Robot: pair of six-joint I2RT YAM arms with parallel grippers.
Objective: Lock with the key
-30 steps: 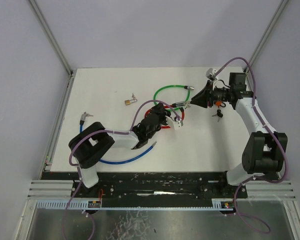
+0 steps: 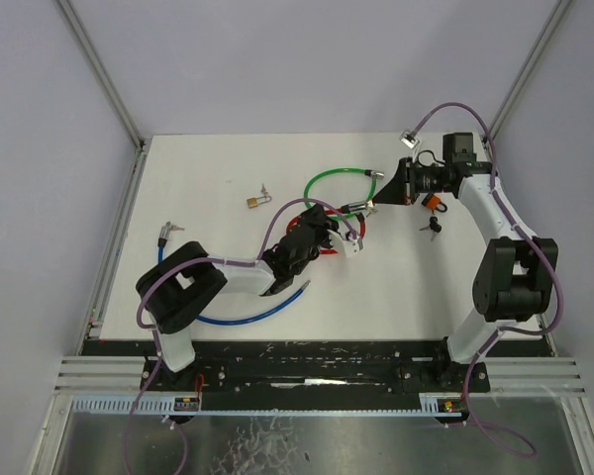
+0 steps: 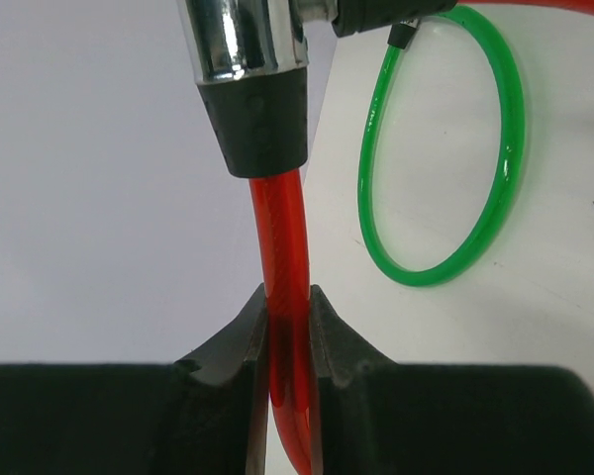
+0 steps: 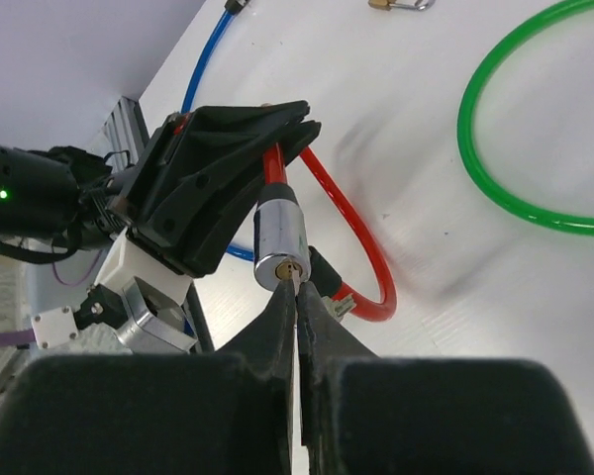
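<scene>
My left gripper is shut on the red cable of a lock [image 2: 351,207], held above the table. In the right wrist view the lock's silver cylinder [image 4: 279,237] faces me, with a key [image 4: 295,279] at its keyhole. My right gripper [image 2: 401,198] is shut just in front of the cylinder, its tips by the key; I cannot tell whether they touch it.
A green cable lock [image 2: 327,173] lies behind, blue cables [image 2: 238,321] lie left and front, a padlock [image 2: 257,201] at the back, and small dark objects [image 2: 434,224] on the right. The front middle of the table is clear.
My right arm has shifted slightly left and toward the back, its gripper staying by the lock's end. The left arm has not visibly moved.
</scene>
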